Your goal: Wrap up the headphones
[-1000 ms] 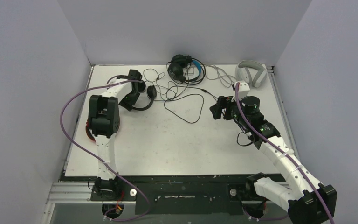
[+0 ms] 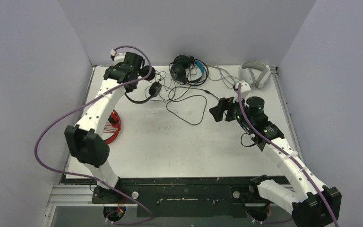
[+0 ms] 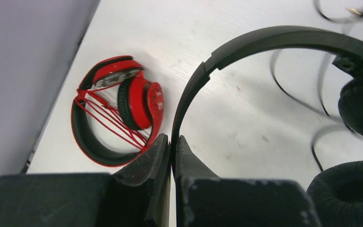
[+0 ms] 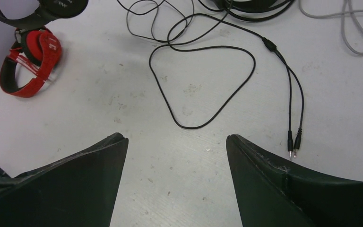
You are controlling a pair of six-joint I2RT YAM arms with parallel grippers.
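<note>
My left gripper is shut on the headband of black headphones [image 3: 274, 39], which hang raised above the table, as the left wrist view shows. Their two round ear pads are at that view's right edge. In the top view, one of their ear cups [image 2: 155, 89] hangs right of the left gripper. A thin black cable [image 2: 189, 124] lies in loose loops across the middle of the table, and its twin plugs [image 4: 294, 145] show in the right wrist view. Over the right half of the table, my right gripper has its fingers wide apart, nothing between them.
Red headphones [image 3: 149, 101], wrapped in their red cable, lie at the left. Black and blue headphones [image 2: 178, 73] with a coiled cable sit at the back. White headphones [image 2: 261, 71] and a grey cable [image 2: 227, 75] are at the back right. The table's front middle [image 2: 175, 151] is bare.
My left gripper has risen, lifting the black headphones off the table; the red headphones show more beside the arm. The right gripper has barely shifted to the left.
</note>
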